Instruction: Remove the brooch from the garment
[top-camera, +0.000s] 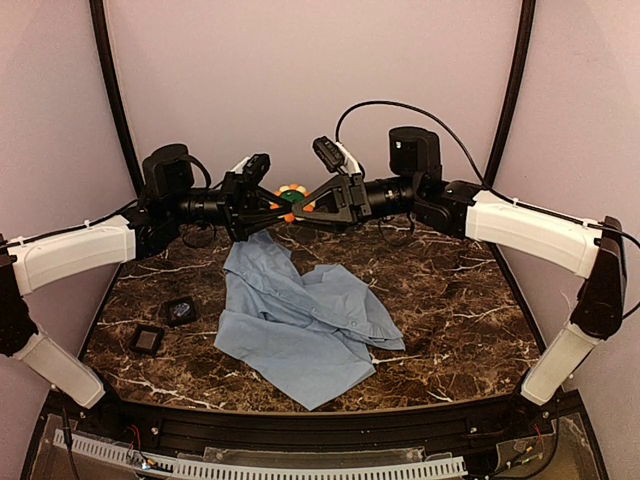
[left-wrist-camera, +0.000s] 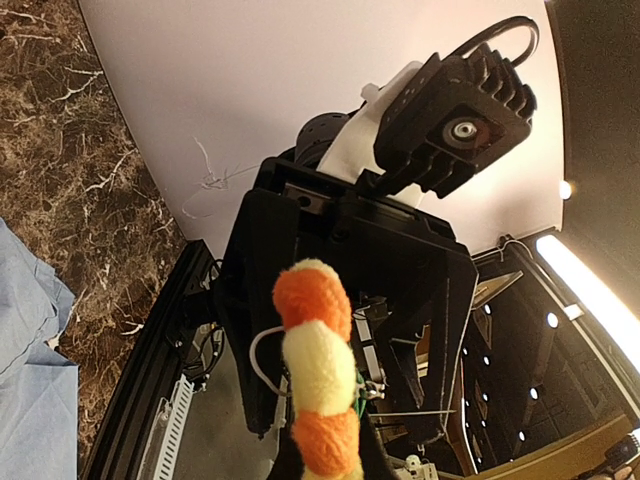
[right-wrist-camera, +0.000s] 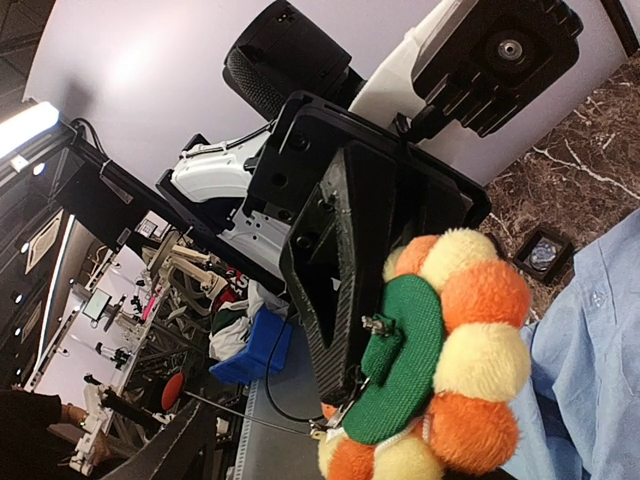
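The flower brooch (top-camera: 292, 195), orange and cream plush petals with a green backing (right-wrist-camera: 400, 350) and a metal pin, is held up above the table in my left gripper (top-camera: 280, 210), which is shut on it. My right gripper (top-camera: 305, 208) reaches it from the other side, its fingers part open at the brooch; whether they touch it I cannot tell. The blue shirt (top-camera: 300, 320) lies crumpled on the marble table below, apart from the brooch.
Two small black square boxes (top-camera: 180, 311) (top-camera: 146, 339) lie on the left of the table. The table's right side is clear.
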